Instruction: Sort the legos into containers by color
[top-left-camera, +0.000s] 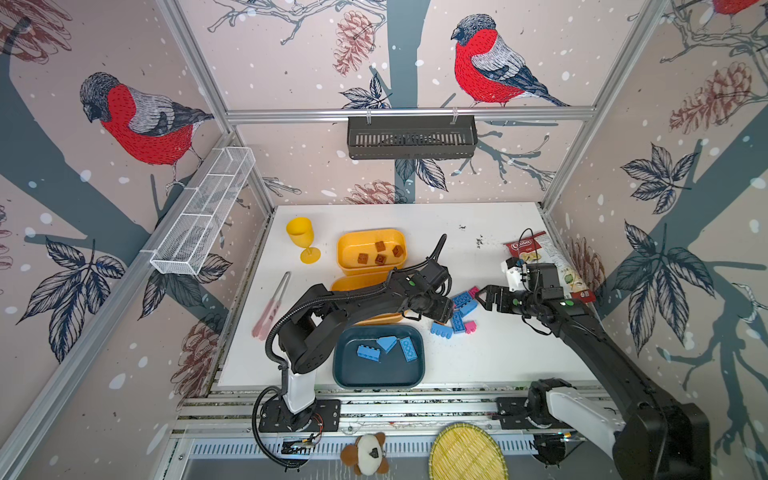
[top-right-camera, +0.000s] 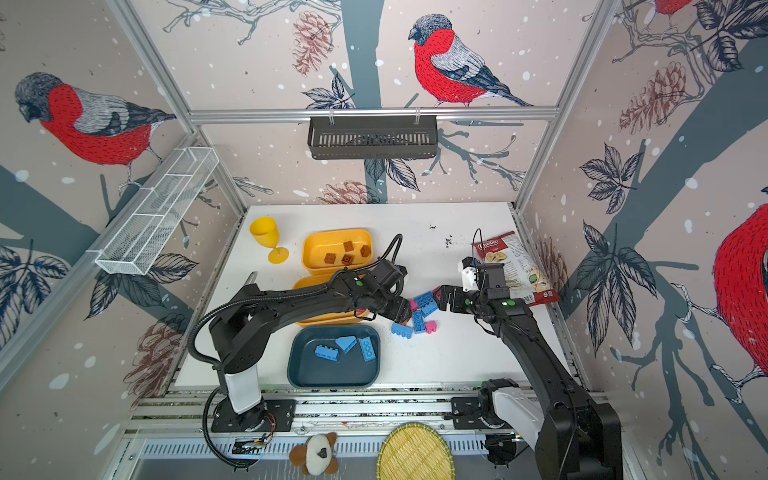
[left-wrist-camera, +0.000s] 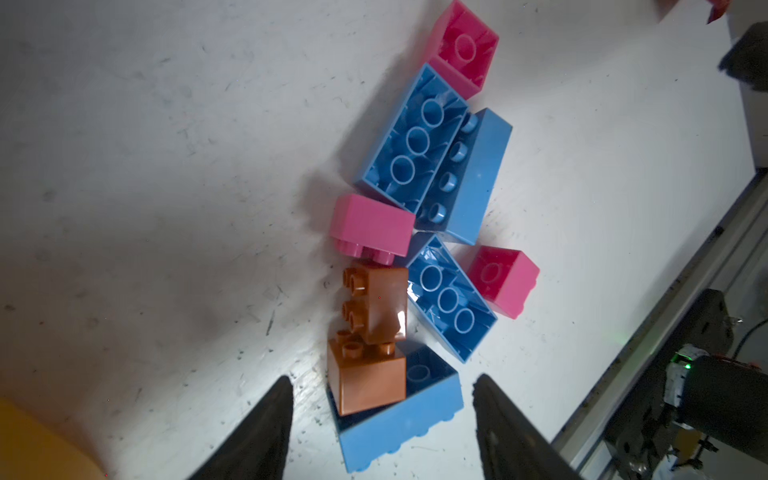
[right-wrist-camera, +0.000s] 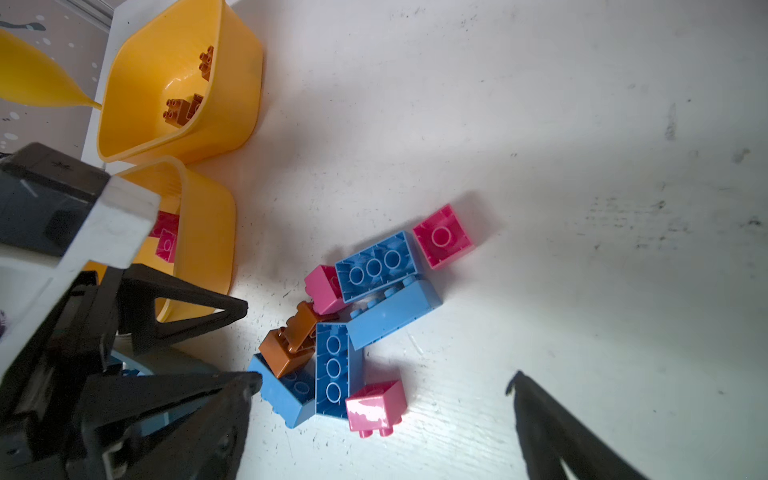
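Blue, pink and brown bricks lie in a loose pile on the white table. Two brown bricks (left-wrist-camera: 384, 304) touch each other; the lower one rests against a blue brick (left-wrist-camera: 404, 416). My left gripper is above the near end of the pile, its fingers (left-wrist-camera: 268, 432) apart on either side with nothing held. At the pile's right, my right gripper stands open, nothing between its fingers. A pink brick (right-wrist-camera: 442, 236) lies at the far end of the pile. Three blue bricks sit in the dark tray (top-left-camera: 344, 376). Several brown bricks are in the rear yellow container (top-left-camera: 342, 254).
The front yellow container (right-wrist-camera: 209, 232), with pink bricks inside, is partly hidden by my left arm. A yellow cup (top-left-camera: 300, 230) and pink-handled tongs (top-left-camera: 268, 312) are at the left, a red package (top-left-camera: 572, 276) at the back right. The table behind the pile is clear.
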